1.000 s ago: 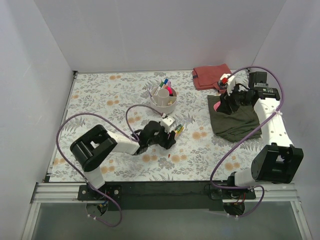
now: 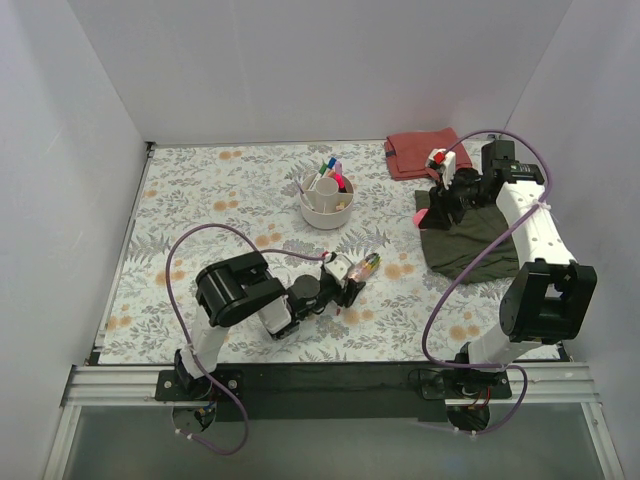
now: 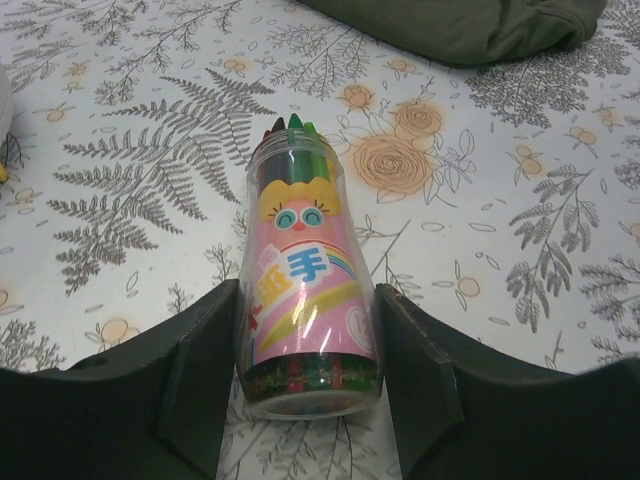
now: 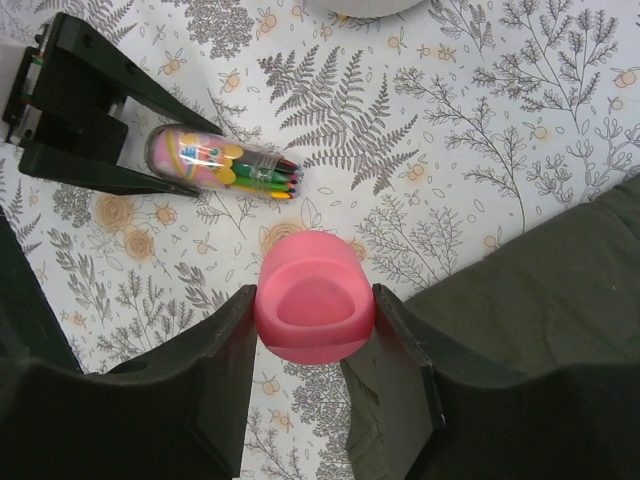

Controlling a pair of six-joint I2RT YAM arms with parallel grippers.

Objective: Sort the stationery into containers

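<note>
A clear bottle of colored pens with a pink cartoon label (image 3: 305,270) lies on the table. My left gripper (image 2: 354,280) is low around its base, one finger on each side. The fingers (image 3: 205,340) look close against the bottle; whether they press on it is unclear. Over the green cloth, my right gripper is shut on a pink rounded object (image 4: 314,290), seen end-on. A round white container (image 2: 327,220), holding markers (image 2: 323,172) and a white cup (image 2: 326,193), stands at the back middle.
The dark green cloth (image 2: 465,255) lies at the right and a folded red cloth (image 2: 425,153) behind it. The patterned table (image 2: 190,190) is bare at left and front middle.
My left gripper has moved right and a little forward, its fingers now nearer the bottle's base. The right gripper, with the pink object, has shifted slightly left.
</note>
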